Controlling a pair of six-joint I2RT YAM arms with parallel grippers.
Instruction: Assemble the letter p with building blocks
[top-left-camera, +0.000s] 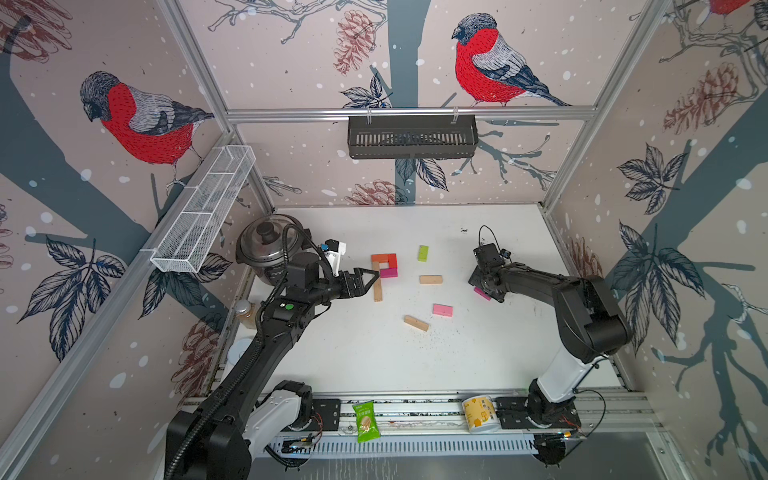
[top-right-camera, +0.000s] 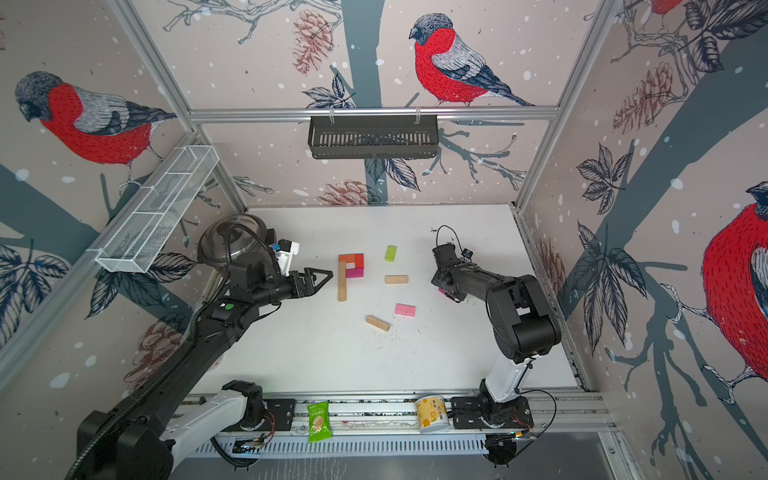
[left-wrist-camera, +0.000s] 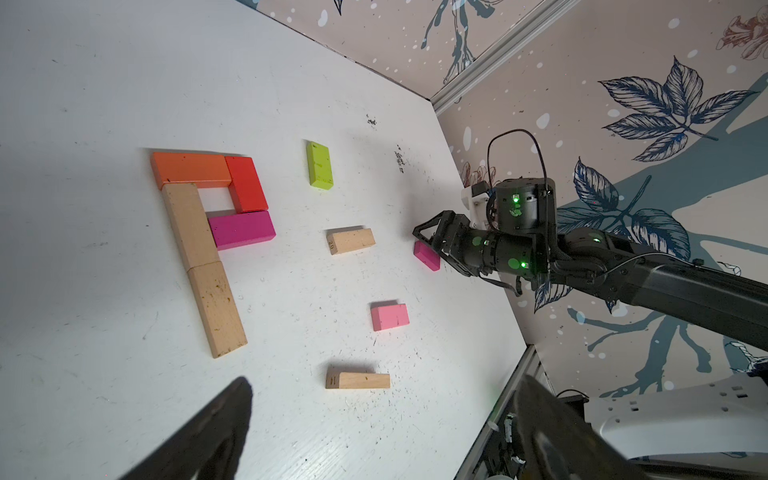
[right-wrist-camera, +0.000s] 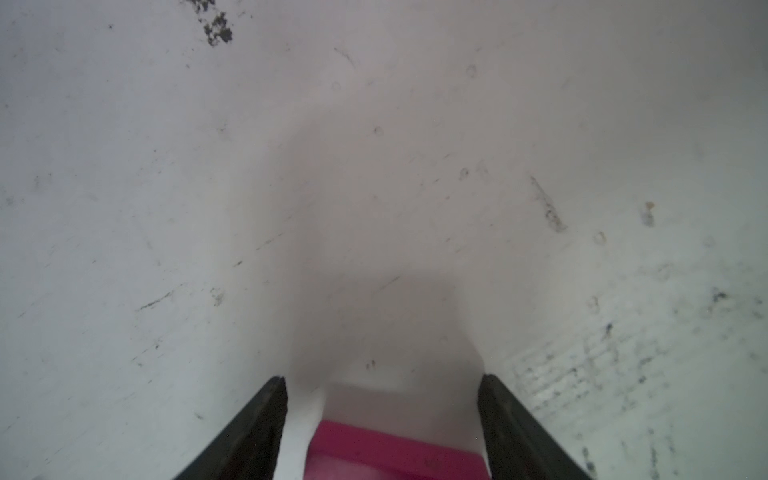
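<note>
A P shape lies left of centre: two wooden blocks as stem, with orange, red and magenta blocks forming the loop. My left gripper hangs open just left of it, empty. At the right, my right gripper is over a loose magenta block, which sits low between its parted fingertips; whether they touch it I cannot tell.
A green block, two loose wooden blocks and a pink block lie around the middle. A steel pot stands at the back left. The front table surface is mostly clear.
</note>
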